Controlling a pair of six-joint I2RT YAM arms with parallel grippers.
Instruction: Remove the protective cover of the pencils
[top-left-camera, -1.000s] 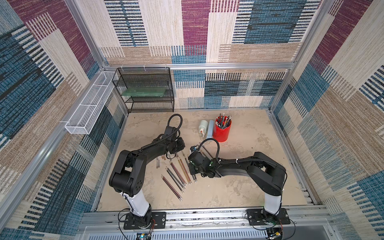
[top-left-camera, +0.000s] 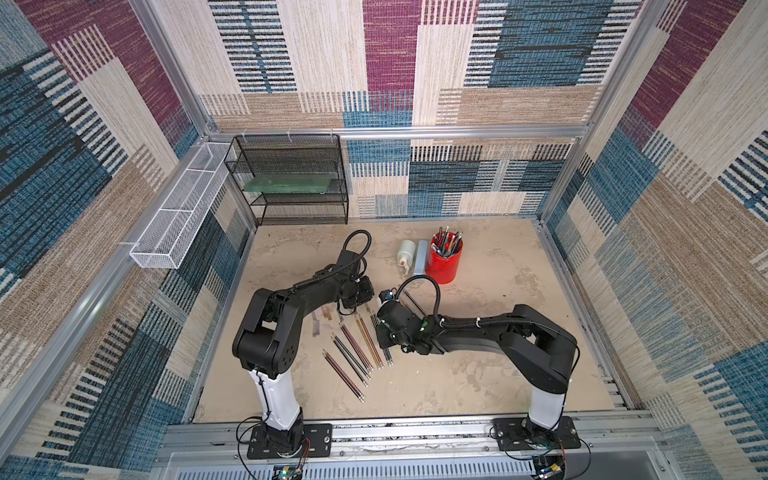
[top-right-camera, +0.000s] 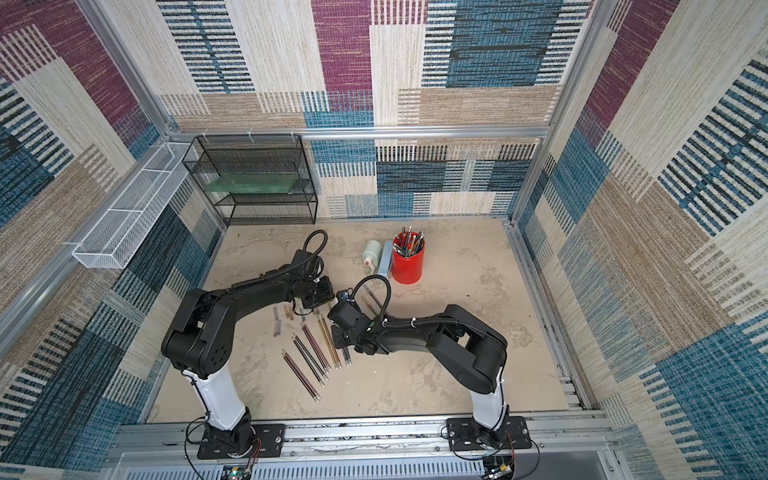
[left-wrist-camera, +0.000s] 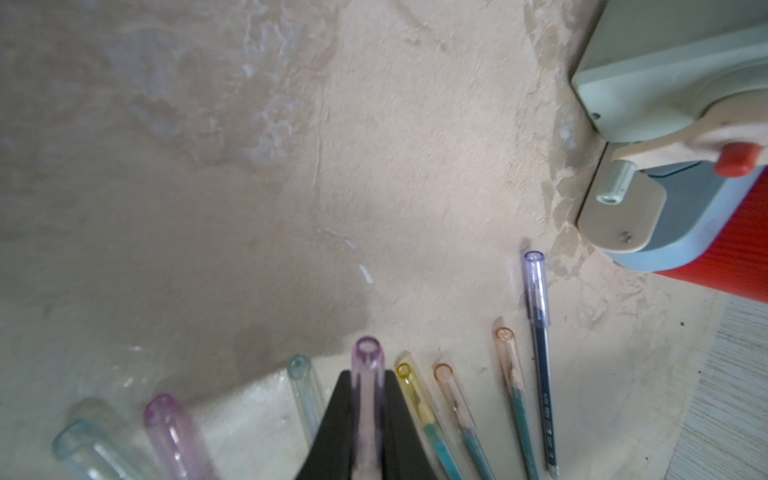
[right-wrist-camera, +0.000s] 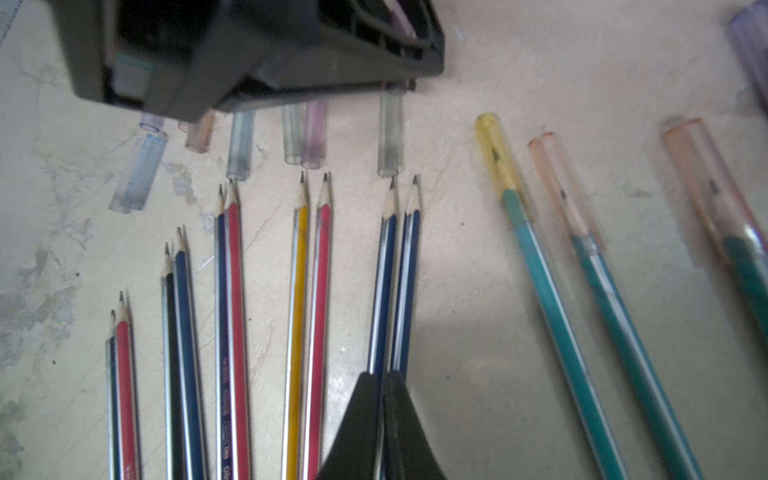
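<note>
A purple cap (left-wrist-camera: 368, 368) points up between the fingers of my left gripper, which is shut on it. My right gripper is low over two bare dark blue pencils (right-wrist-camera: 387, 264); its fingers stand slightly apart, with one of these pencils running into the narrow gap. Further left lie bare pencils in pairs, among them a yellow pencil (right-wrist-camera: 296, 272) and a red pencil (right-wrist-camera: 319, 272). Loose caps, such as a grey-green cap (right-wrist-camera: 390, 136), lie beyond their tips. To the right, teal pencils wear a yellow cap (right-wrist-camera: 501, 164) and an orange cap (right-wrist-camera: 566, 188).
A red cup (top-left-camera: 444, 260) full of pencils stands at the back, beside a pale sharpener-like device (top-left-camera: 406, 254) and a blue box (top-left-camera: 421, 260). A black mesh shelf (top-left-camera: 345, 188) is at the back left. The table's right side is clear.
My left gripper has shifted slightly to the right, its arm swinging the same way. The right arm has moved only a little at its elbow; the pencils look unmoved.
</note>
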